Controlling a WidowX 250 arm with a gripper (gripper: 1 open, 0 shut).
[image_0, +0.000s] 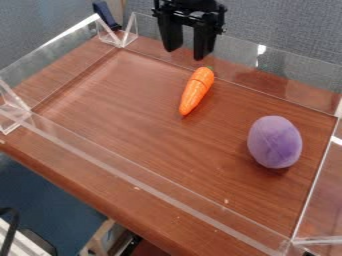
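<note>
A black gripper (187, 38) hangs at the top centre, open, its two fingers pointing down with nothing between them. Below it an orange carrot (197, 91) lies on the wooden surface, pointing toward the viewer. To the right sits a purple oval object (274, 142), apart from the carrot.
Low clear walls (160, 184) enclose the wooden surface (120, 120), whose left and front are bare. A dark blue object (104, 14) is at the back left, outside the walls. Grey panels stand behind.
</note>
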